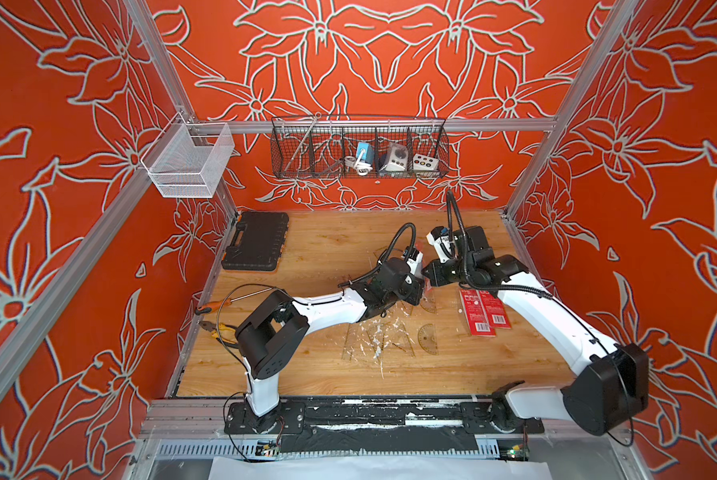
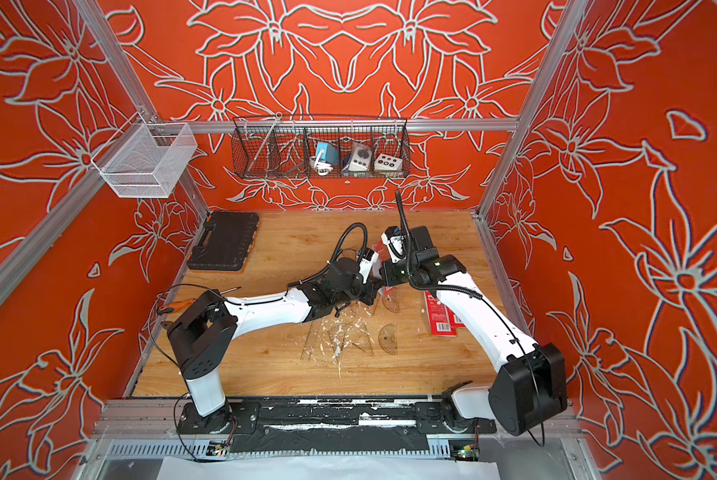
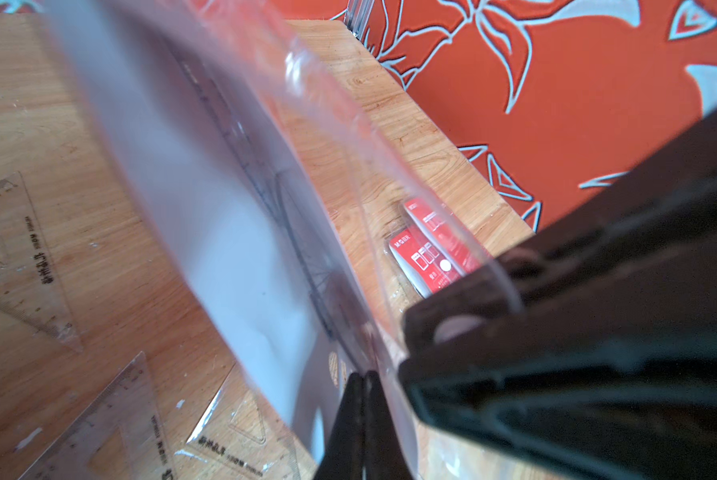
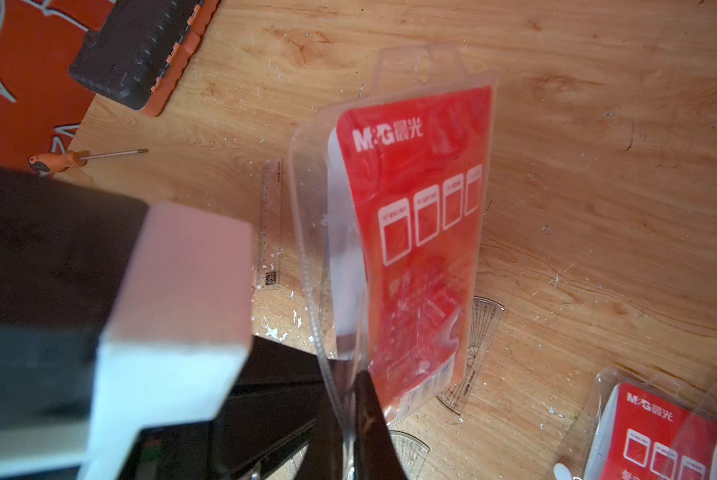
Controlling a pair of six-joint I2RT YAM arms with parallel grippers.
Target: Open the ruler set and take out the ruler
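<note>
A clear M&G ruler-set sleeve with a red and white card (image 4: 422, 240) stands on edge between my grippers in the right wrist view. My right gripper is shut on the sleeve's clear edge, which runs down between its fingers. In the left wrist view the same sleeve (image 3: 214, 232) is seen edge-on, white face to the left, with dark lines along its middle. My left gripper is shut with its tips against the sleeve's near edge; whether anything thin is between them is hidden. From above, the arms mostly cover the sleeve.
Clear set squares (image 3: 118, 432) and a protractor (image 1: 427, 338) lie on the table amid white scraps. A loose clear ruler (image 4: 270, 224) lies beyond. Two red packs (image 1: 477, 312) sit at right. A black case (image 1: 254, 241) and screwdriver (image 4: 62, 161) are at left.
</note>
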